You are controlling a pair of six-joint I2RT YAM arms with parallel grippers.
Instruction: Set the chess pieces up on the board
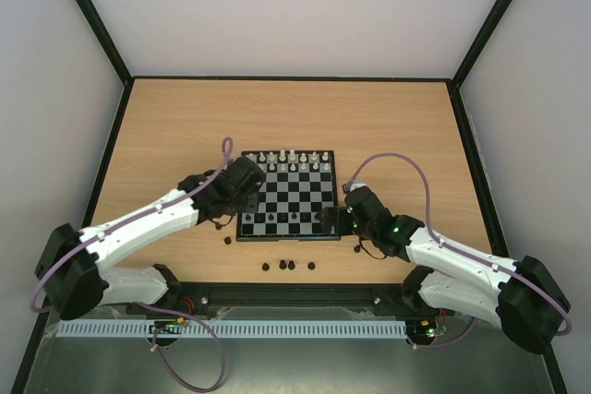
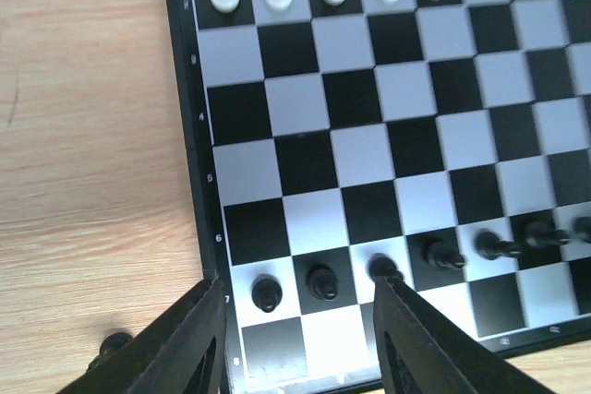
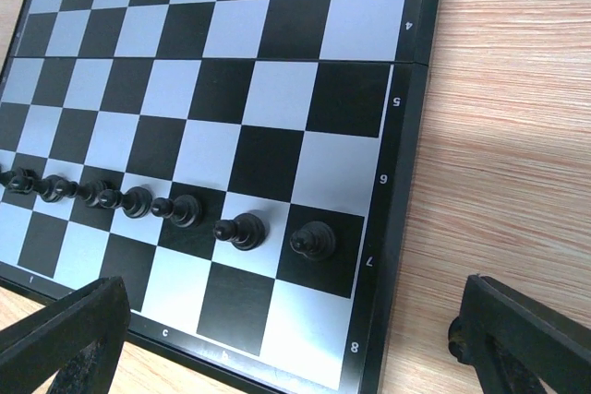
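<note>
On the chessboard [image 1: 292, 235] the white pieces [image 1: 292, 156] fill two rows at the far side. A row of black pawns [image 2: 322, 282] stands along the near side, the leftmost pawn [image 2: 267, 293] upright on its square. My left gripper hovers over this corner, fingers apart, nothing held between them. The near edge row of squares looks empty. At the right side, my right gripper is wide open and empty above the board's near right corner. A loose black piece [image 3: 459, 340] is partly covered by its right finger.
Several loose black pieces [image 1: 291, 265] lie on the wood in front of the board. One more black piece [image 2: 114, 342] is left of it, near my left finger. The table behind the board is clear.
</note>
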